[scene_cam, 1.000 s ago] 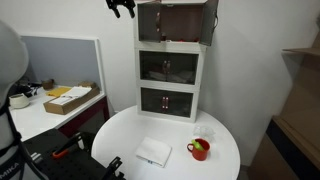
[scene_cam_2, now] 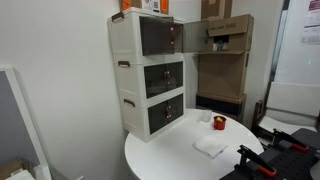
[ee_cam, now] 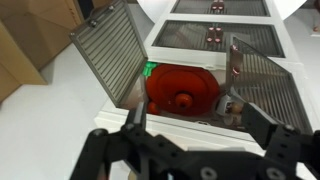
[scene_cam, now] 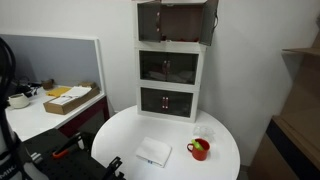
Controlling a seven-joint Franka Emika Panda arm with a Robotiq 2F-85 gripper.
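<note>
In the wrist view, my gripper stands open, with no object between its dark fingers. Beyond it is the open compartment of a white cabinet (scene_cam: 168,88). Its two mesh doors, a left door (ee_cam: 112,50) and a right door (ee_cam: 270,85), are swung outward. A round, dark red thing with a small knob (ee_cam: 183,100) shows inside the opening. Something small and green (ee_cam: 149,68) lies at the opening's edge. Neither exterior view shows the fingers. The lower compartments of the cabinet are shut.
On the round white table (scene_cam: 125,135) are a red mug (scene_cam: 200,151) with something green in it, a clear container (scene_cam: 204,131) and a white flat item (scene_cam: 153,151). An open cardboard box (scene_cam: 68,98) sits at the left. Bare table surrounds the white item.
One second ago the gripper showed at the top of exterior view 1, left of the cabinet. The table items stay put.
</note>
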